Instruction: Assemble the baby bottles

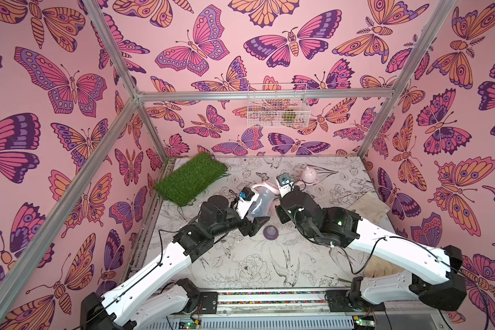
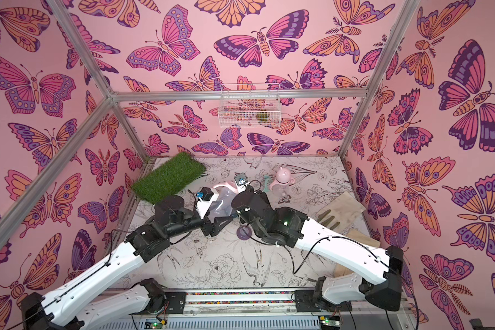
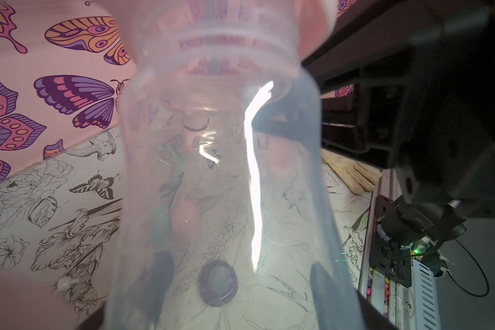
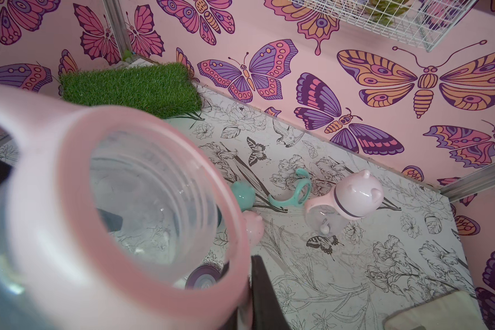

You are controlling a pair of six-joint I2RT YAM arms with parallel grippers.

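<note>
My left gripper (image 1: 250, 217) grips the clear bottle (image 3: 220, 165), held aloft over the table centre; its fingers are mostly behind the bottle. My right gripper (image 1: 283, 206) is shut on a pink handle ring (image 4: 49, 209), which surrounds or sits over the bottle's threaded neck; whether seated I cannot tell. A purple ring (image 1: 270, 232) lies on the table below. A pink-capped small bottle (image 4: 357, 193), a teal handle (image 4: 291, 195), a teal cap (image 4: 242, 193) and a pink cap (image 4: 253, 225) lie farther back.
Green turf mat (image 1: 189, 176) lies back left. Beige gloves (image 2: 335, 211) lie at the right. A wire basket (image 1: 277, 112) hangs on the back wall. The front of the table (image 1: 214, 269) is clear.
</note>
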